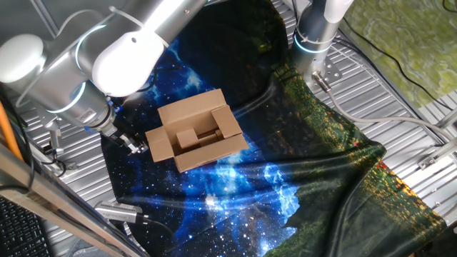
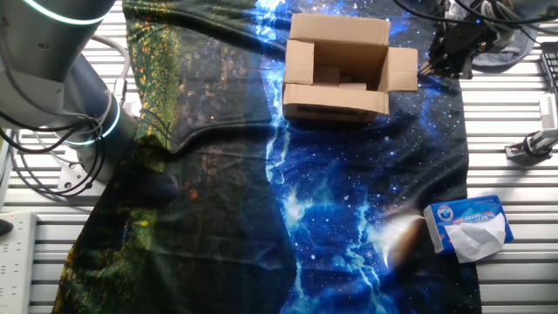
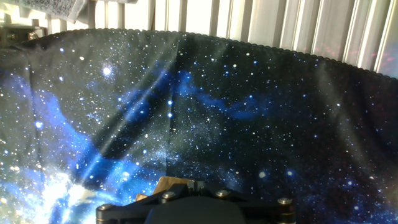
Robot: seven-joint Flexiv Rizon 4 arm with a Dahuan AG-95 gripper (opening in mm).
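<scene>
An open cardboard box [image 1: 202, 155] sits on the galaxy-print cloth with its flaps spread outward. Smaller cardboard pieces [image 1: 187, 138] show inside it; whether they are loose or folded parts of the box is unclear. My gripper [image 1: 141, 148] is low beside the box, its tips close to the outer edge of one side flap [image 2: 403, 70]. From the wrist, the gripper looks shut, with a brown cardboard corner [image 3: 169, 184] just beyond and left of its tips. Nothing clearly shows between the fingers. Whether they touch the flap cannot be made out.
A blue tissue pack [image 2: 472, 228] lies near the cloth's edge. My own arm [image 1: 312, 43] stands at the far side, with cables around its base. The dark printed cloth [image 2: 222, 218] is wrinkled but otherwise largely clear, over a slatted metal table [image 1: 86, 164].
</scene>
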